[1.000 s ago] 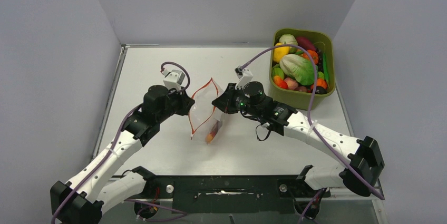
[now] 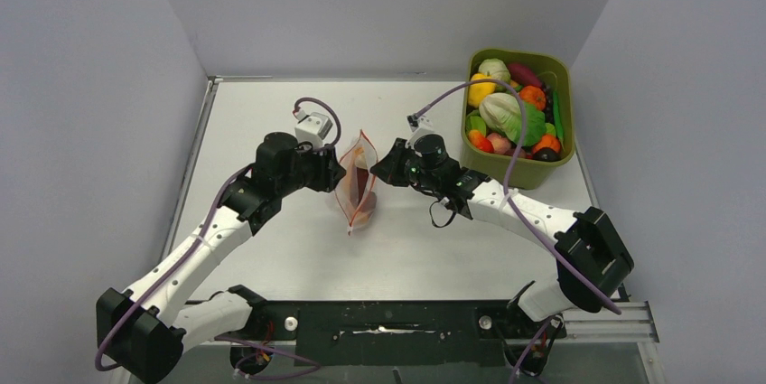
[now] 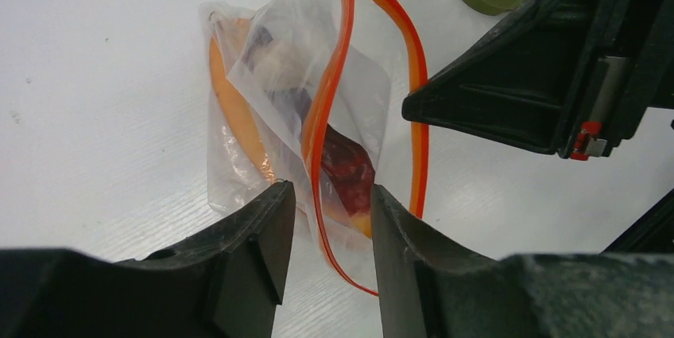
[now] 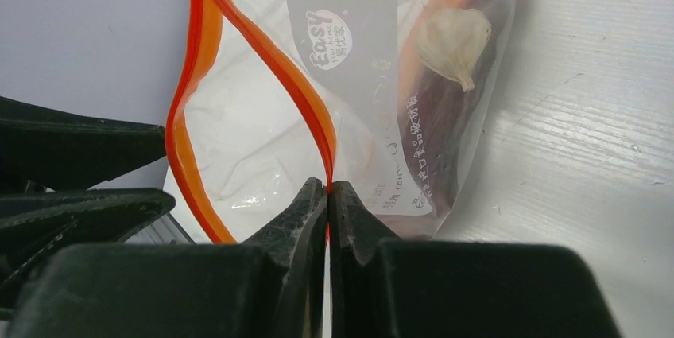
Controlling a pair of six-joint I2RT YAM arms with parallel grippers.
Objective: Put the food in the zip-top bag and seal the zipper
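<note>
The clear zip bag [image 2: 363, 208] hangs between my two grippers, its orange-edged mouth gaping. Inside show a dark red item [image 3: 350, 159], an orange one [image 3: 238, 115] and a pale garlic-like bulb [image 4: 455, 42]. My right gripper is shut on one side of the orange rim, a thin strip of which shows between its fingertips. The left gripper stands part open at the opposite rim [image 3: 315, 179]. In the right wrist view its fingers [image 4: 103, 147] lie apart, with that rim near their tips.
A green bin [image 2: 524, 172] full of vegetables stands at the back right, behind the right arm. Clear white table [image 2: 271, 266] lies in front of and behind the bag.
The bag's mouth is now narrower than it was about a second ago. My left gripper has moved right and back, closer to the right one. The right arm has shifted slightly.
</note>
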